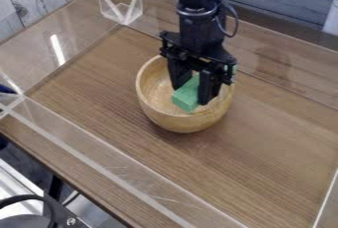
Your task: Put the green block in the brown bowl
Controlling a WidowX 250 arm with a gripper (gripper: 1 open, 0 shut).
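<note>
The green block (188,93) is tilted, low inside the brown bowl (153,106). Dark fingers of my gripper (188,80) reach down over the bowl, one on each side of the block's upper part. Whether they still press on the block or stand slightly apart from it, I cannot tell. Part of the bowl's far rim is hidden behind the gripper.
A clear wire-like stand (121,8) is at the back left. At the front left corner sits a black round device with cables (34,210). Wide stretches of the wooden table (271,133) are bare on both sides of the bowl.
</note>
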